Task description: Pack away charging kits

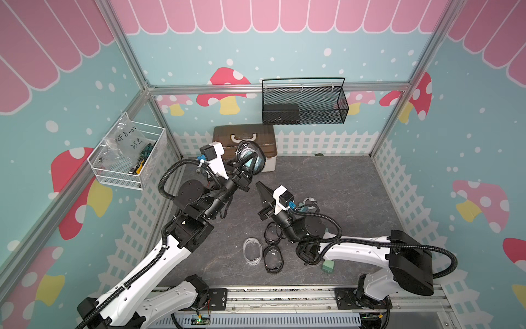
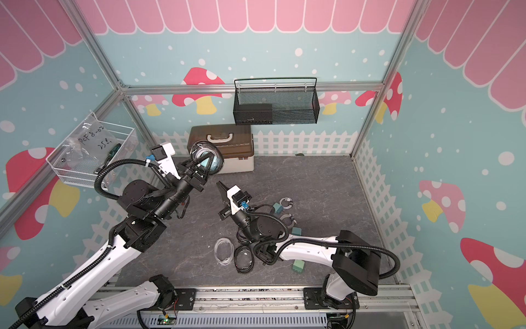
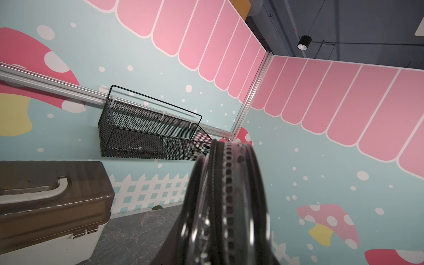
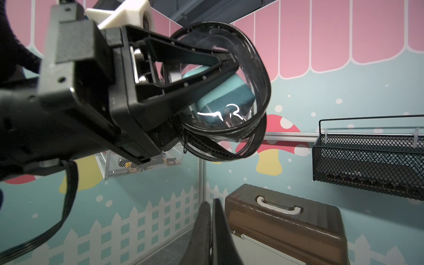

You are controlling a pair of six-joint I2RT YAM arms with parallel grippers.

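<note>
Raised at centre-left, my left gripper (image 1: pixel 247 167) is shut on a round clear, black-zipped case (image 2: pixel 212 149) with a teal item inside; the case fills the middle of the left wrist view. My right gripper (image 1: pixel 262 186) is lower and to the right, shut, with nothing visible between its fingers. On the floor lie a white cable coil (image 1: pixel 252 250), black cable coils (image 1: pixel 273 258) and teal-green blocks (image 1: pixel 328 265), some beside small grey coils (image 2: pixel 286 203).
A brown-lidded toolbox (image 1: pixel 243 135) stands at the back left. A black mesh basket (image 1: pixel 323 107) hangs on the back wall, a white basket (image 1: pixel 112 176) on the left wall. The right rear floor is clear.
</note>
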